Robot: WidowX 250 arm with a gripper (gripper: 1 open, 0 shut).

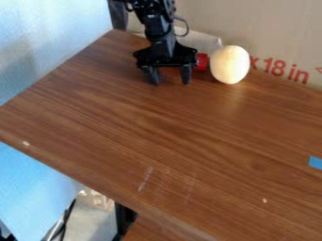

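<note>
My black gripper (170,75) hangs over the back of the wooden table (151,151), its two fingers pointing down and apart, with nothing visible between them. Just right of it a pale round ball rests on the table. Behind the gripper and partly hidden, a red object (202,62) sits beside that pale object.
A white item (205,40) is at the back edge, before a cardboard panel (277,28) with red print. A piece of blue tape (314,162) lies at the right. The middle and front of the table are clear. The left edge drops off.
</note>
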